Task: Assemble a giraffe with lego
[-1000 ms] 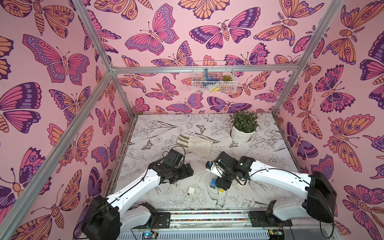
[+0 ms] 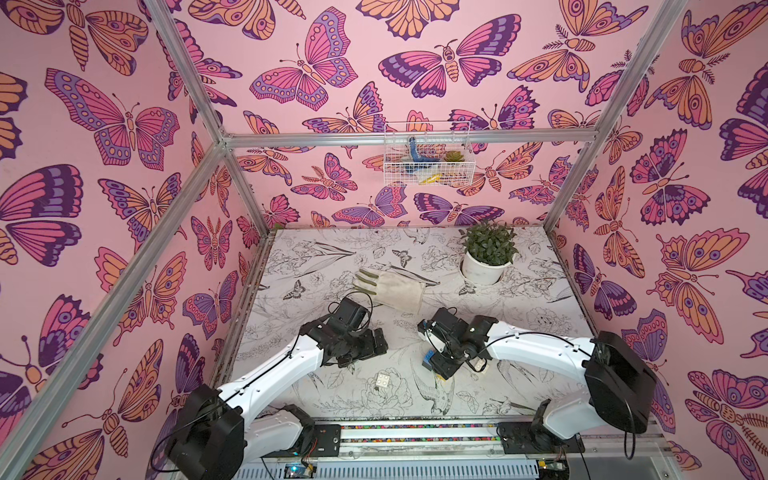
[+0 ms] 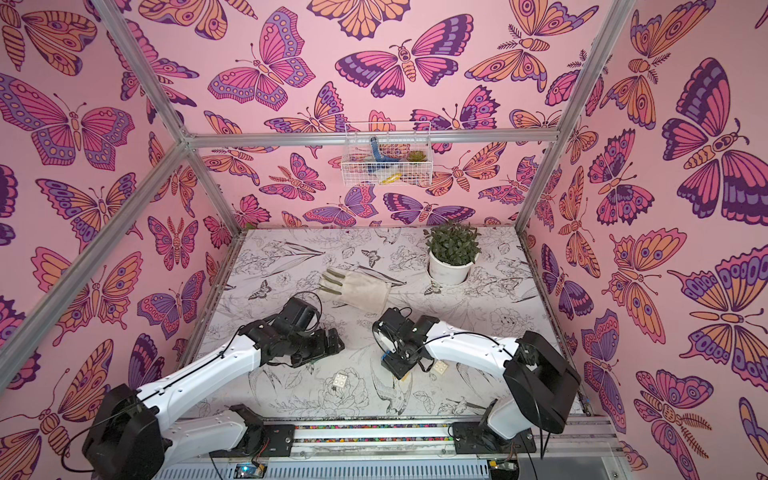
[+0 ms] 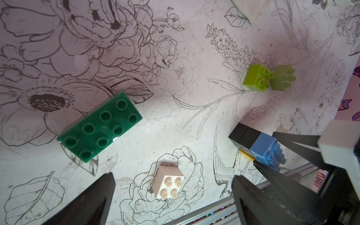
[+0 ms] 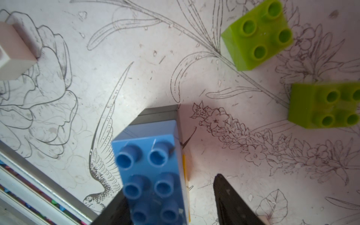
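Observation:
A blue brick (image 5: 150, 168) is joined to a black block (image 4: 244, 135), the pair standing on the table. My right gripper is part open around the blue brick; in the right wrist view a gap separates one finger (image 5: 226, 200) from it, while the other is partly hidden by it. Beside them lies a yellow piece (image 4: 246, 155), mostly covered. Over to the left, my left gripper (image 2: 382, 341) hangs open and empty above the table. Its wrist view shows a dark green brick (image 4: 100, 125), a pale brick (image 4: 168, 182), a lime brick (image 4: 255, 77) and another green brick (image 4: 282, 77).
Another pale brick (image 3: 439, 366) lies close by the right gripper. Farther back are a glove (image 2: 400, 292) and a potted plant (image 2: 484, 272). A metal rail (image 2: 416, 419) edges the front. The table's back left is free.
My right gripper has shifted left and toward the front, coming over the blue brick and covering more of it and the yellow piece. The left arm has stayed still.

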